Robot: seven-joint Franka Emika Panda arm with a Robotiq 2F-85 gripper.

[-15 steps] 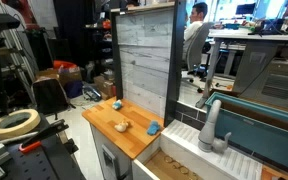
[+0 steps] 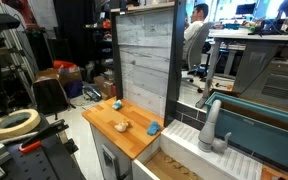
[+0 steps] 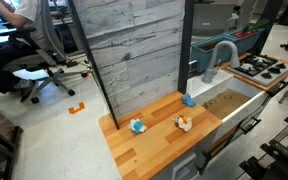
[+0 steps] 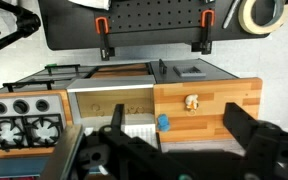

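Note:
In the wrist view my gripper stands open, its dark fingers wide apart with nothing between them, above the toy kitchen. A small white and orange figure (image 4: 191,102) sits on the wooden counter (image 4: 224,92), with a blue object (image 4: 163,122) near the counter's left edge in that view. A blue and white piece (image 3: 137,126) also rests on the counter, close to its far end from the sink. Beside the counter is a white-walled compartment with a wooden bottom (image 3: 224,103). A grey faucet (image 2: 212,125) rises behind it.
The stove (image 4: 24,120) lies beyond the compartment. A grey plank wall (image 3: 144,60) backs the counter. A dark table (image 4: 144,25) with orange-marked clamps and a tape roll (image 4: 262,14) borders the kitchen. A blue bin (image 2: 249,132) stands behind the faucet.

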